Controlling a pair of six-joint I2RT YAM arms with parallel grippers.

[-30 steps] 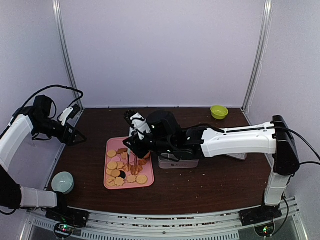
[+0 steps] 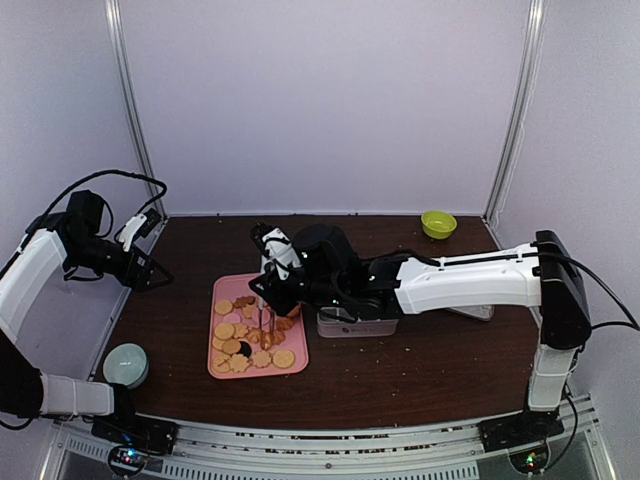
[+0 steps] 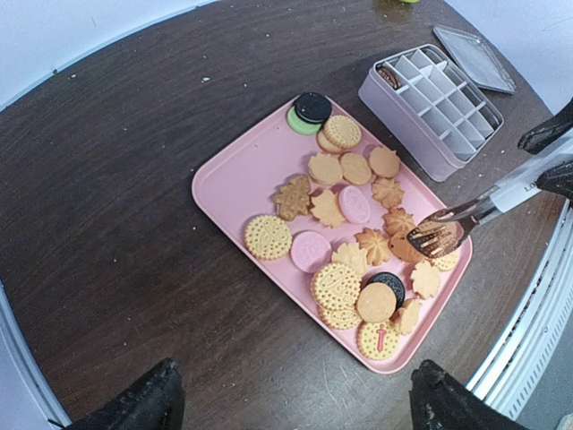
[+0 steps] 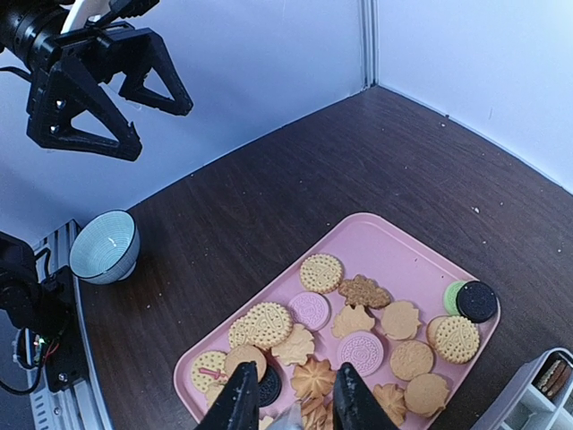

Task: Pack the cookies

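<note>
A pink tray (image 2: 222, 290) (image 3: 219, 179) holds assorted cookies, some brown, pink, black or green. My right gripper is low over the tray's near part, tool tips down among the star cookies in the left wrist view; it looks shut on a utensil (image 3: 510, 193), though the held part is mostly hidden. My left gripper (image 2: 155, 275) hangs open at the left, above the table's edge. A lidless compartment box (image 3: 421, 107) stands beside the tray, a cookie visible in one compartment.
A clear lid (image 3: 474, 58) lies beyond the box. A green bowl (image 2: 439, 222) stands back right, a pale blue bowl (image 2: 126, 364) front left. The table behind the tray is clear.
My right gripper and arm have shifted very slightly over the tray. The left arm and the other things look unchanged.
</note>
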